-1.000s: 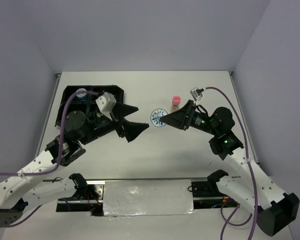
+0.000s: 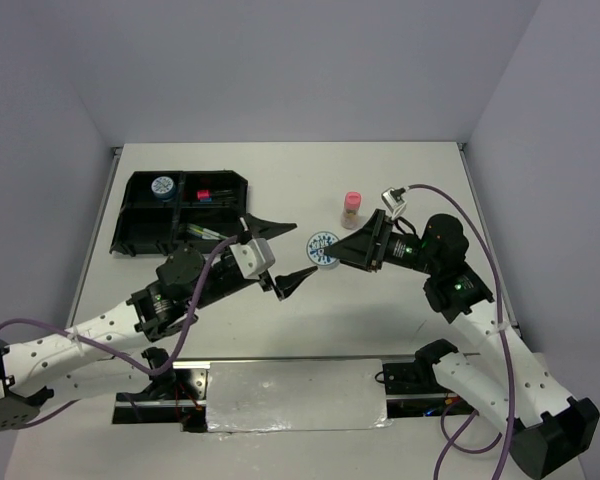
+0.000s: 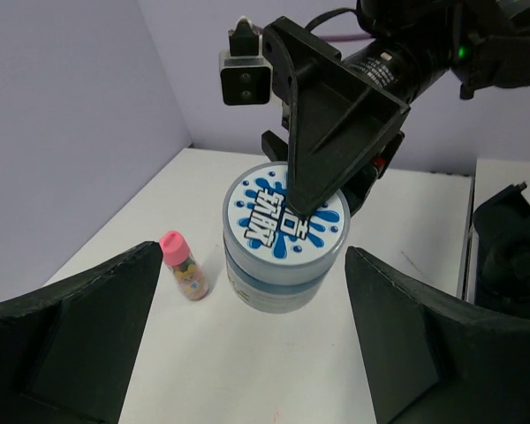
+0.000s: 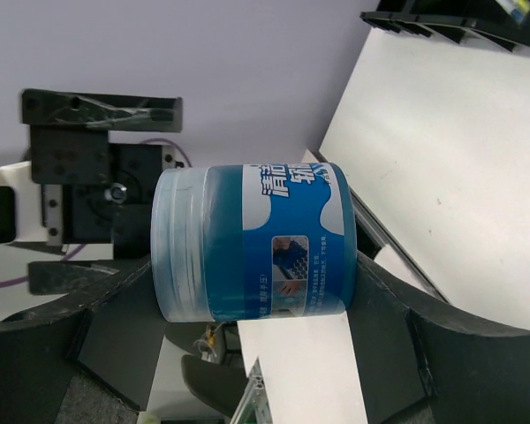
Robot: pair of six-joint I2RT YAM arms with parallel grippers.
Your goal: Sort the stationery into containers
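A round tub with a blue splash label (image 2: 322, 250) is held aloft at the centre by my right gripper (image 2: 340, 250), which is shut on it; the right wrist view shows its clear and blue side (image 4: 247, 243) between the fingers. My left gripper (image 2: 301, 250) stands open just left of the tub, its fingers spread toward it; in the left wrist view the tub (image 3: 283, 230) appears beyond and between those fingertips. A small pink-capped bottle (image 2: 351, 208) stands on the table behind the tub.
The black divided organizer (image 2: 130, 235) at the back left holds a blue round tub (image 2: 163, 187), a red item and pen-like items. The white table (image 2: 290, 170) is otherwise mostly clear, with walls at back and sides.
My left gripper has turned and moved rightward, its open fingers now nearer the held tub. The right gripper, with the tub, has shifted slightly right and down in the top view.
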